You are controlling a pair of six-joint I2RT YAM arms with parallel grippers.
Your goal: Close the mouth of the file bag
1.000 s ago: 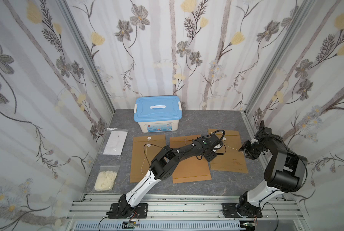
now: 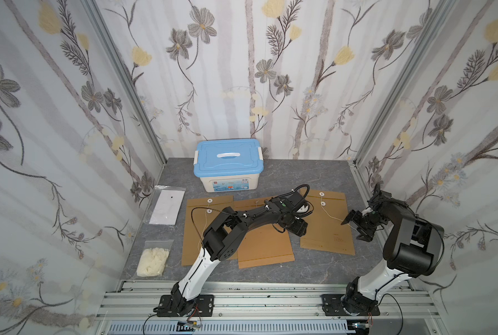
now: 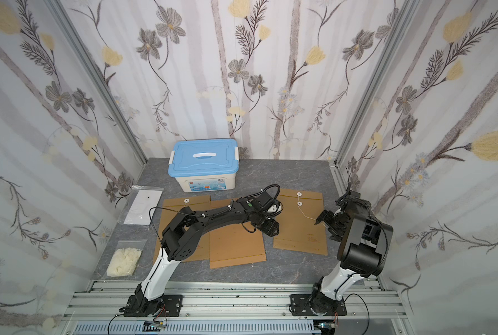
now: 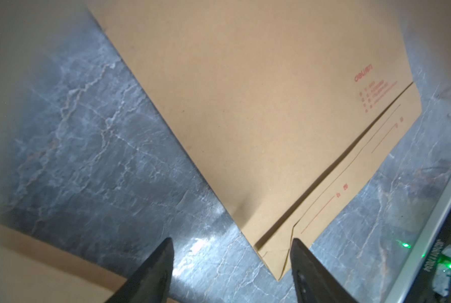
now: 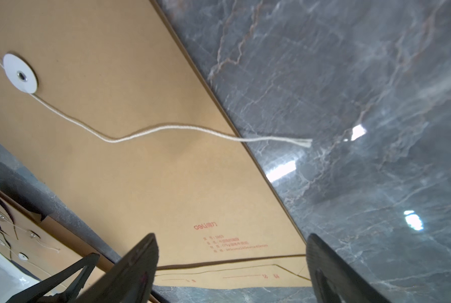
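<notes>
Three kraft file bags lie in a row. The right bag [image 2: 324,223] has two white button discs [image 5: 19,73] and a loose string [image 5: 169,126] running past its edge onto the table. The middle bag [image 2: 265,248] is partly under my left arm; the left bag [image 2: 195,234] lies beside it. My left gripper is open above the gap between middle and right bags, nothing between its fingertips. My right gripper is open above the right bag's right side, nothing gripped.
A blue-lidded box [image 2: 228,164] stands at the back. A white plastic-sleeved pack [image 2: 166,205] and a bag of pale material [image 2: 153,262] lie at the left. Bare table shows in front and at back right.
Since a second ago my left arm has moved leftward and the file bags have shifted left and slightly toward the front. My right gripper has moved slightly frontward.
</notes>
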